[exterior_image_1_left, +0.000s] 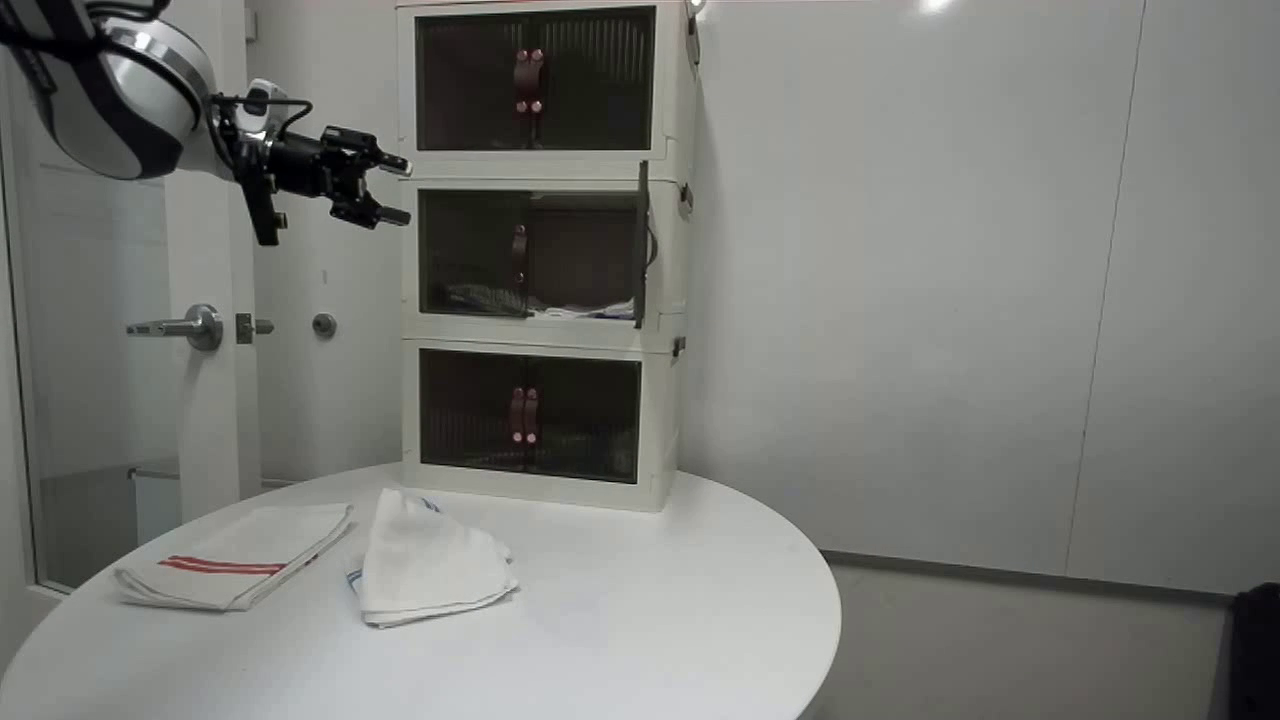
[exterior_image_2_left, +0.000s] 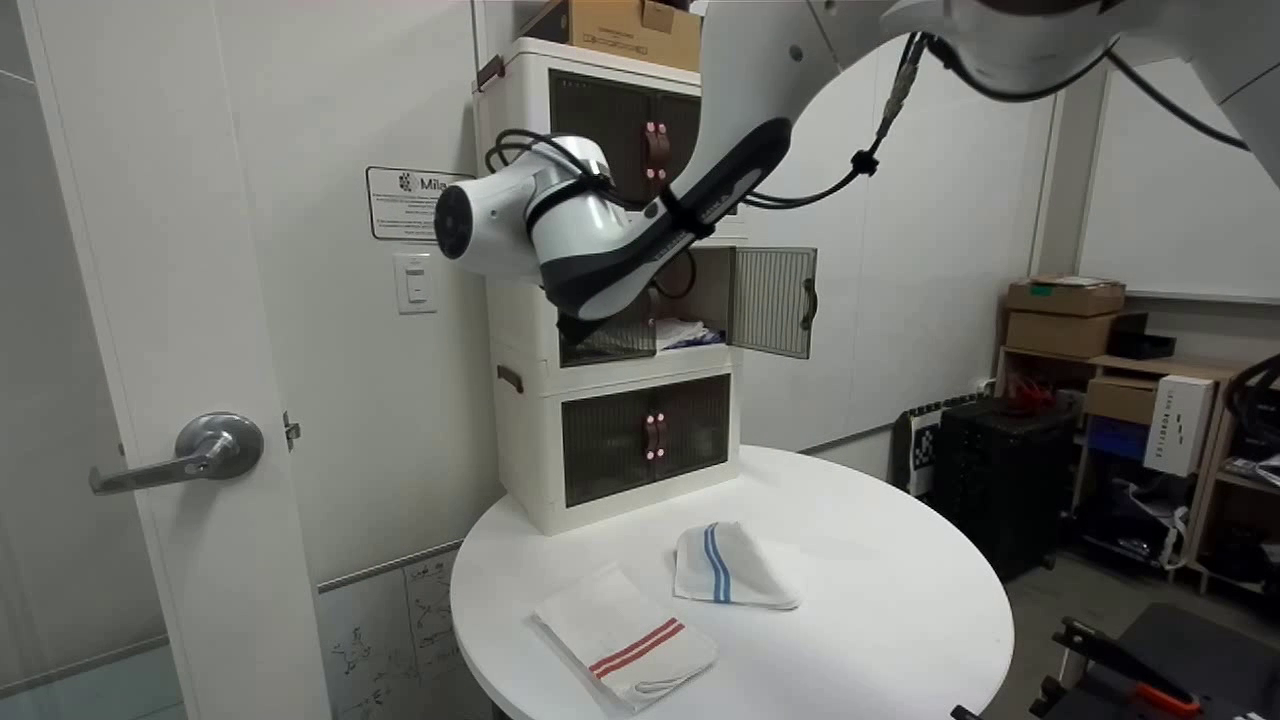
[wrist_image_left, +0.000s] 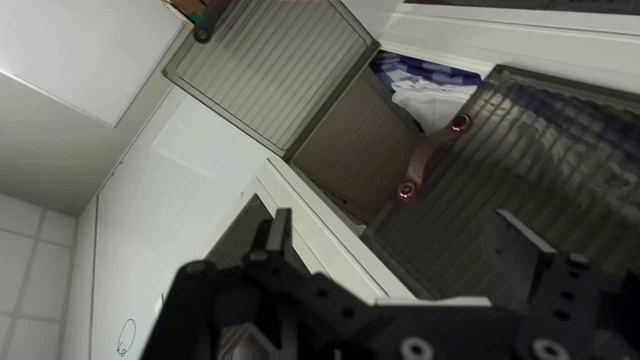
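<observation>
My gripper (exterior_image_1_left: 405, 192) is open and empty, held in the air left of the cabinet's middle level. The right door (exterior_image_2_left: 774, 300) of that level stands swung out, while the left door (wrist_image_left: 528, 174) with its brown strap handle (wrist_image_left: 421, 157) is closed. Inside the middle level, white cloth (wrist_image_left: 429, 99) and a blue-and-white cloth (wrist_image_left: 396, 63) show in the wrist view. On the round table lie a folded white towel with red stripes (exterior_image_1_left: 246, 558) at the left and a white towel with blue stripes (exterior_image_1_left: 432, 564) nearer the cabinet.
The upper cabinet doors (exterior_image_1_left: 480, 84) and lower cabinet doors (exterior_image_1_left: 474, 414) are closed. A cardboard box (exterior_image_2_left: 636, 32) rests on top of the cabinet. The right part of the white table (exterior_image_1_left: 684, 600) is clear. A door with a lever handle (exterior_image_1_left: 180, 328) stands at the left.
</observation>
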